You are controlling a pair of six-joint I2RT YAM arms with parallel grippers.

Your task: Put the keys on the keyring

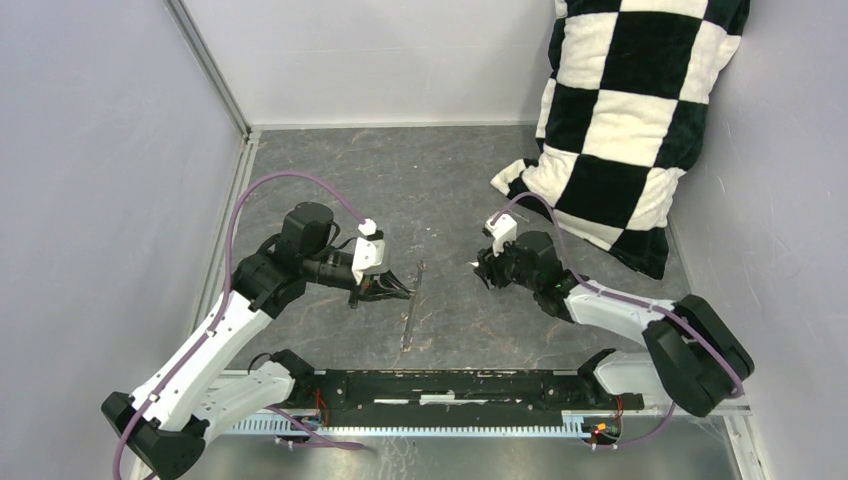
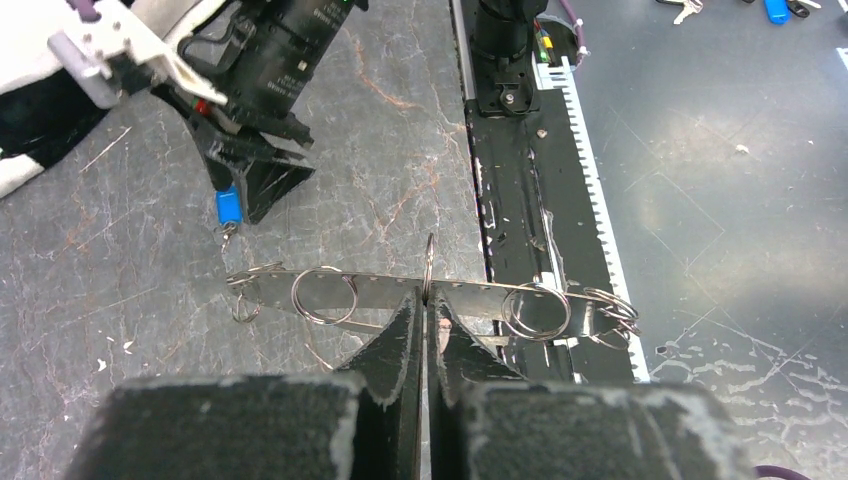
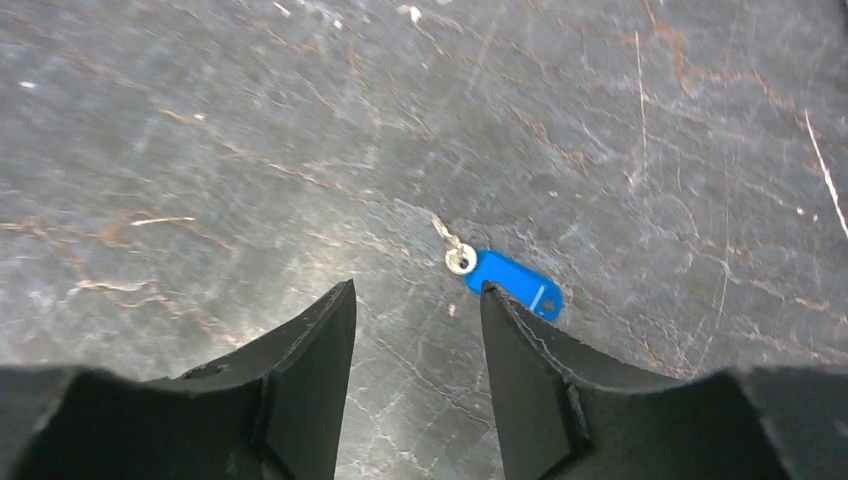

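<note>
In the left wrist view, a flat metal strip (image 2: 385,291) carries several loose metal rings, including one ring (image 2: 325,296) left of centre. My left gripper is shut at the strip's middle, where an upright ring (image 2: 429,262) rises; whether the fingers pinch strip or ring is unclear. A blue key tag (image 3: 508,282) with a small metal eyelet and a short metal end lies on the dark surface. Above it my right gripper stands open, the tag just beyond the right finger's tip. Nothing is between the fingers.
More keys (image 2: 688,9) and another blue tag (image 2: 777,10) lie at the upper right of the left wrist view, past the black rail (image 2: 530,190). A checkered cushion (image 1: 625,120) leans at the back right. Between the arms, the floor is largely clear.
</note>
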